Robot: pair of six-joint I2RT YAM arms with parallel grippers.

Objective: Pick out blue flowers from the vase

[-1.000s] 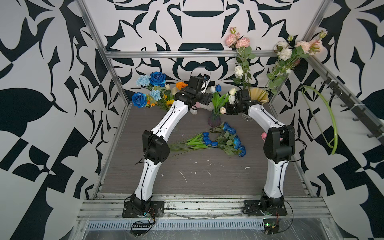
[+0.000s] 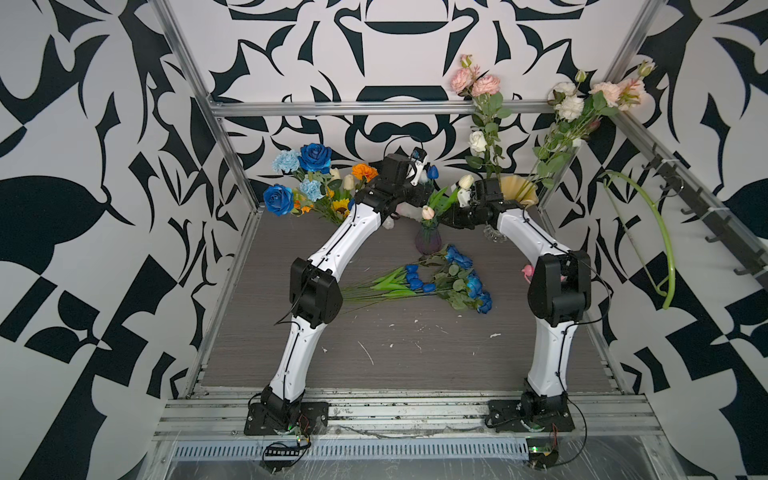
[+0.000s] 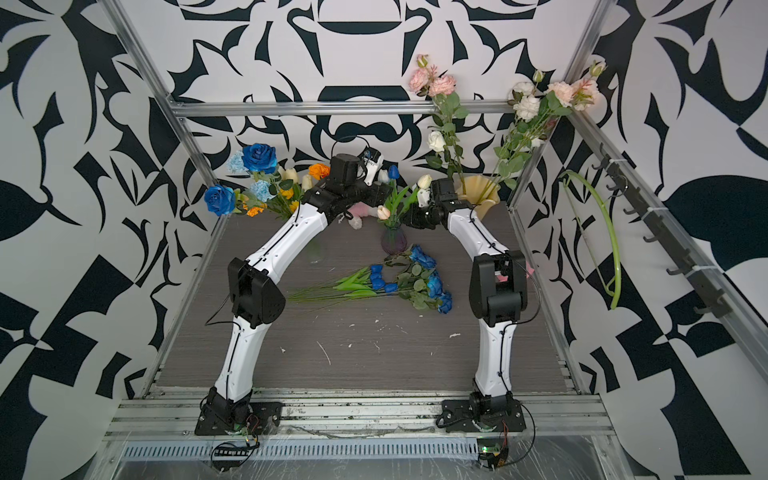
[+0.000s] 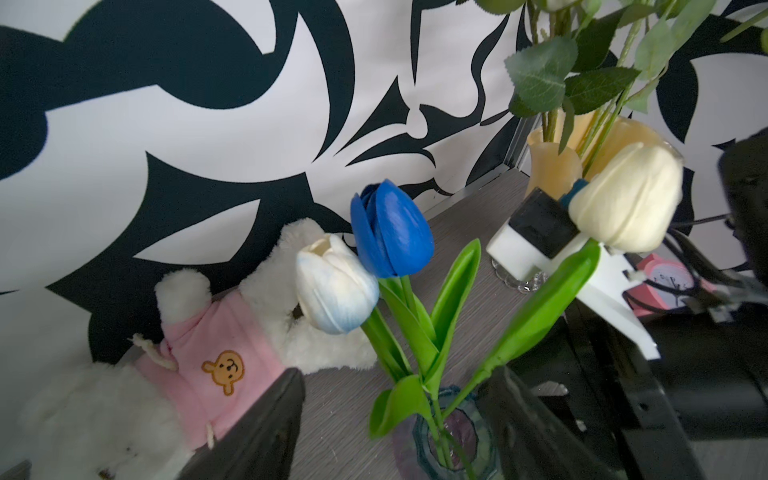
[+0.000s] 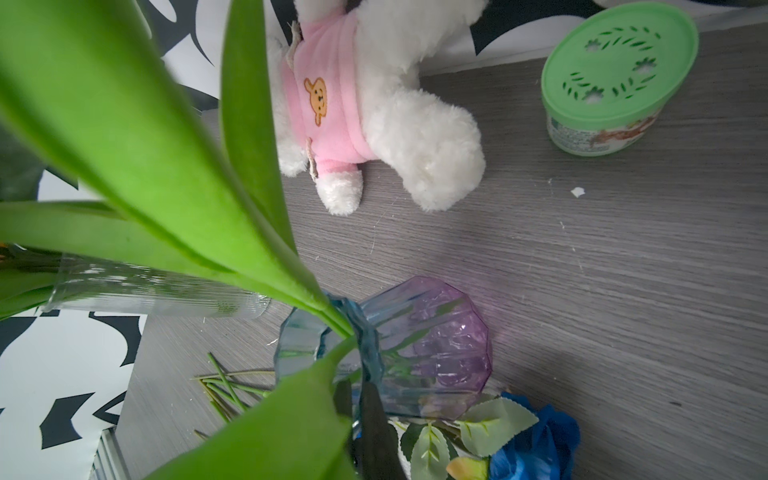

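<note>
A blue tulip stands in the vase beside a pale white-blue tulip. My left gripper is part open, with the green stems and leaves in the gap between its fingers. Another cream tulip leans in front of the same vase in the top left view. My right gripper is shut, its fingertips at the rim of the tinted glass vase; whether the rim is between them I cannot tell. Large leaves partly hide it. Loose blue flowers lie on the table in front.
A white plush toy in pink lies behind the vase. At the left stands a bouquet with blue roses; at the back right, a cream vase holds tall roses. A green-lidded tub is nearby. The table's front is otherwise clear.
My left gripper has moved slightly right, in among the flowers. The cream tulip at the front has swung left and up, and the blue tulip has shifted a little. The right arm looks still.
</note>
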